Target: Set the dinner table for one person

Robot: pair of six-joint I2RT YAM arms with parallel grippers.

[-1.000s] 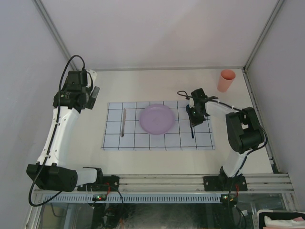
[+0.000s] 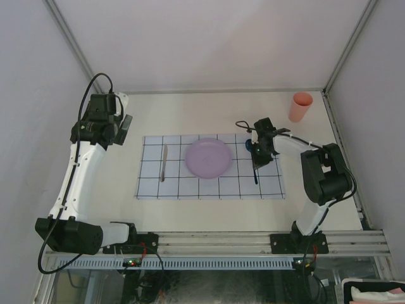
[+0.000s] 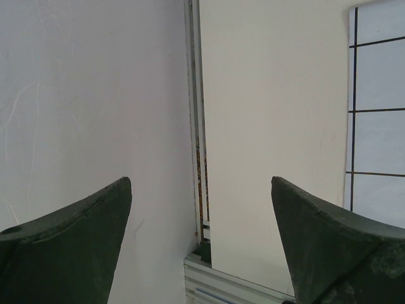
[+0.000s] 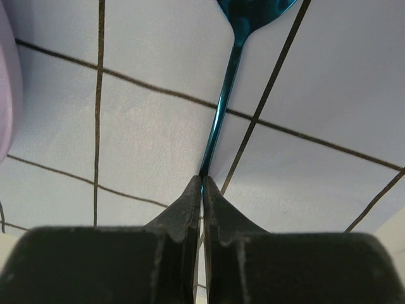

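A purple plate [image 2: 208, 158] sits mid-mat on the checked placemat [image 2: 154, 187], a light knife [image 2: 164, 163] to its left. On its right lies a blue spoon [image 2: 255, 177], shown upright in the right wrist view [image 4: 220, 107]. My right gripper is shut, its fingertips over the spoon's handle; whether the handle is between them I cannot tell. My left gripper is open and empty above the left side of the table.
A pink cup [image 2: 300, 106] stands at the back right, beyond the mat. The table's back middle and front strip are clear. Walls and rails bound the table at the sides and back.
My right wrist has shifted very slightly over the spoon. The left arm and the tableware are unchanged.
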